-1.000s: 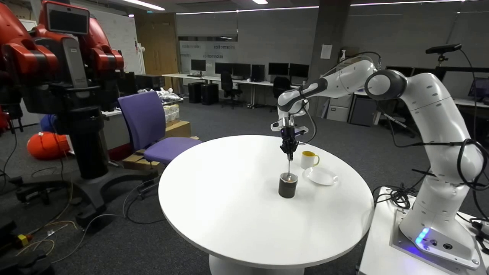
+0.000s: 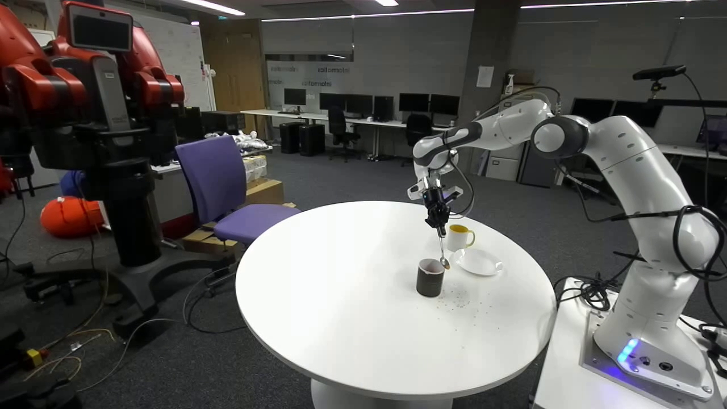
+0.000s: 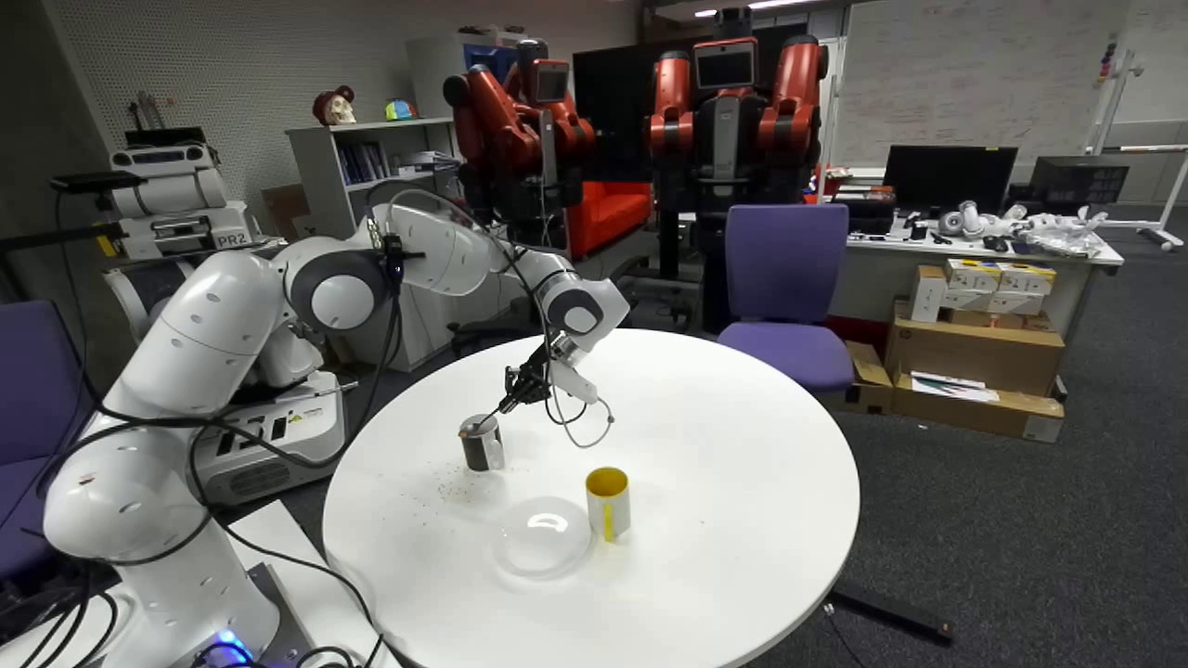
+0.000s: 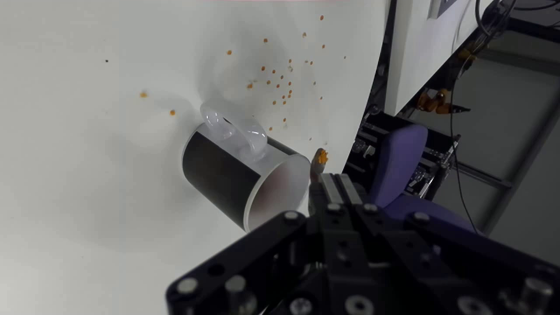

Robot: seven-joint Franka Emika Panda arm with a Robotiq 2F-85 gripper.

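Note:
My gripper [image 2: 441, 233] is shut on the thin handle of a metal spoon [image 2: 445, 262], whose bowl points down. Orange bits cling to the spoon bowl [image 4: 317, 162], seen just past the fingertips [image 4: 329, 183] in the wrist view. Upright on the table, the black-and-white mug [image 2: 430, 279] stands beside the spoon; its visible inner wall is pale and its bottom is hidden. In exterior view 1 the spoon bowl shows at the right of the mug's rim; whether they touch, I cannot tell. Small orange crumbs [image 4: 284, 97] lie scattered on the tabletop near the mug's handle.
A clear-white plate [image 3: 542, 539] and a white mug with a yellow inside [image 3: 608, 507] stand close together, near the black mug. The round white table [image 2: 327, 286] is bare on its left side in exterior view 1. A purple chair [image 2: 225, 191] stands beyond its edge.
The gripper and spoon have moved right, from over the mug's opening to beside its rim. Crumbs now lie on the table where it was clean. The mug has shifted slightly.

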